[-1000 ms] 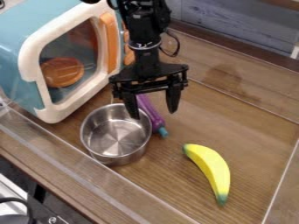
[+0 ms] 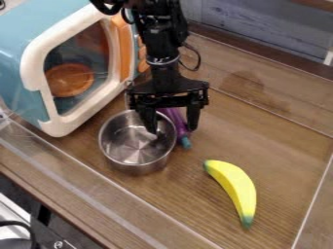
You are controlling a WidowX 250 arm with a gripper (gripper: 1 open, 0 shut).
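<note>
My black gripper [image 2: 170, 119] is open and lowered over a purple object [image 2: 180, 134], probably an eggplant-like toy with a blue-green end, which it partly hides. A steel pot [image 2: 128, 146] sits just to the left, below the gripper. A yellow banana [image 2: 232, 183] lies to the front right on the wooden counter.
A toy oven [image 2: 39, 68] in blue and white, with an orange item [image 2: 69, 80] inside, stands at the back left. The counter [image 2: 274, 126] is clear at the right, bordered by a back wall.
The gripper has moved slightly down over the purple object. The pot has shifted slightly to the back right, and the banana looks unmoved.
</note>
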